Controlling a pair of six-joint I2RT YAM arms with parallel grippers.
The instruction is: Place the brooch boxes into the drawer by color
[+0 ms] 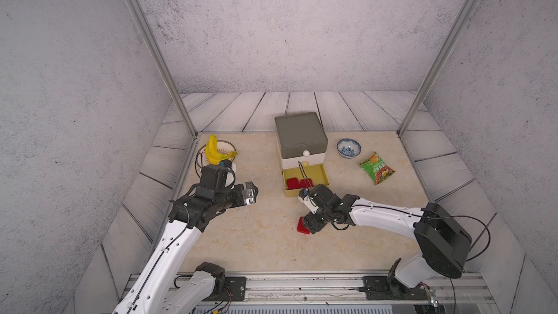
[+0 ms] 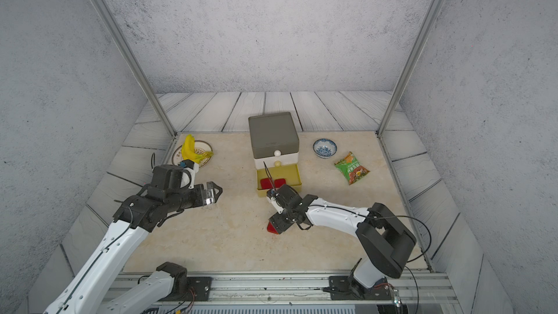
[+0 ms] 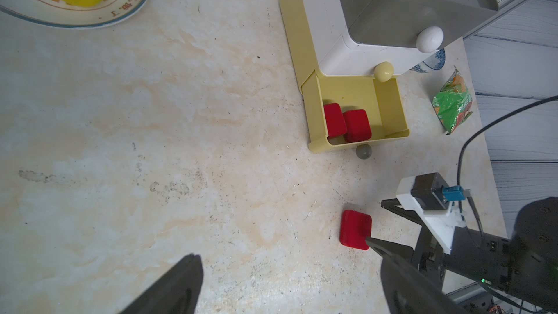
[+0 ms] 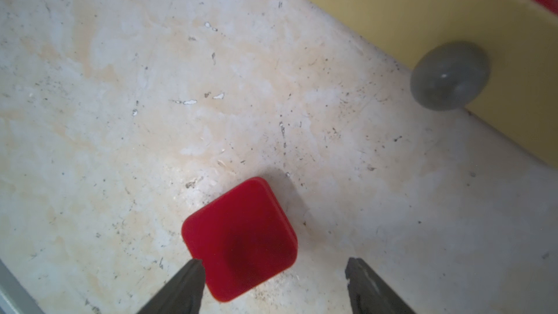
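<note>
A grey-lidded drawer box (image 1: 300, 132) has its yellow bottom drawer (image 3: 378, 100) pulled out, with two red brooch boxes (image 3: 358, 126) inside. A third red box (image 4: 239, 239) lies on the table in front of the drawer. Just over it is my right gripper, open, its fingertips low and empty; in the left wrist view they flank the box's near right side. My left gripper stands open and empty above the table, left of the drawer.
A plate with bananas (image 1: 215, 151) sits back left. A blue-patterned bowl (image 1: 348, 148) and a green snack bag (image 1: 376, 168) are right of the drawer box. The table's middle left and front are largely clear.
</note>
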